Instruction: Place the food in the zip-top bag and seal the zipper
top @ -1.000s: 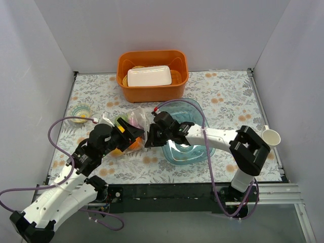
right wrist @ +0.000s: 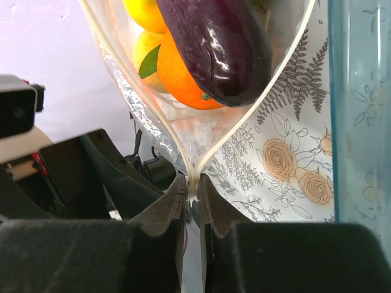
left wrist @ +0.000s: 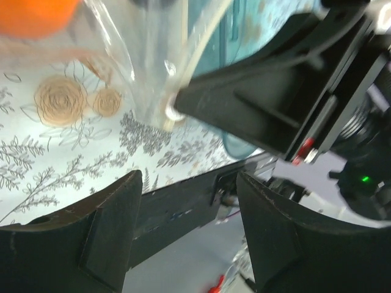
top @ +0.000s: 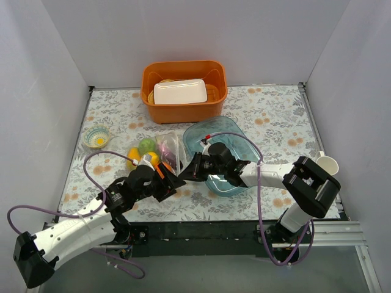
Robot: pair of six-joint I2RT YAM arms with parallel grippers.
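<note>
The clear zip top bag [top: 181, 149] stands with its mouth spread and holds food. Inside it, the right wrist view shows a dark eggplant [right wrist: 223, 52], an orange [right wrist: 180, 76] and a yellow fruit [right wrist: 145, 13]. My right gripper is shut on the corner of the bag's rim, where the two zipper edges meet. Close beside it, my left gripper stands part open, nothing between its fingers; in its view the pinched bag corner [left wrist: 168, 116] lies just ahead. A green fruit [top: 146, 145] shows at the bag's far left side.
A teal tray [top: 241, 143] lies right of the bag, under the right forearm. An orange bin [top: 177, 113] with a white lidded box [top: 180, 91] stands at the back. A patterned bowl [top: 96, 137] is at left, a white mug [top: 327, 163] at far right.
My left gripper has come down and to the right, closer to my right gripper. The right gripper has shifted right with the bag's corner, and the bag's mouth has stretched that way.
</note>
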